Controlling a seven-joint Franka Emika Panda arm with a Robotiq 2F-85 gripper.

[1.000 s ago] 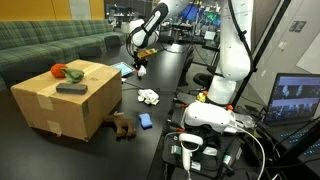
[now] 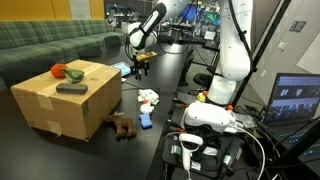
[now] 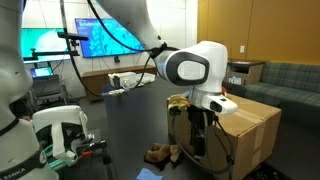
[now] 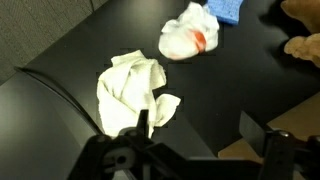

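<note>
In the wrist view, a crumpled white cloth (image 4: pixel 130 92) lies on the dark table, just beyond the left finger. Beyond it is a second white piece with a red mark (image 4: pixel 188 34). Both appear as white cloth (image 2: pixel 148 98) on the table in exterior view 1. My gripper is open, its fingers (image 4: pixel 254 132) apart with nothing seen between them. Exterior view 1 shows the gripper (image 2: pixel 143 69) above the table's far part, behind the cloths.
A cardboard box (image 2: pixel 75 112) carries a red item (image 2: pixel 58 71), a green item (image 2: pixel 74 75) and a dark block (image 2: pixel 72 89). Brown plush (image 2: pixel 123 127) and a blue sponge (image 2: pixel 146 121) lie in front. Dark tabletop around the cloths is bare.
The white piece hanging at my gripper about a second ago is gone from it. White cloth on the table now looks larger. The gripper seems slightly lower.
</note>
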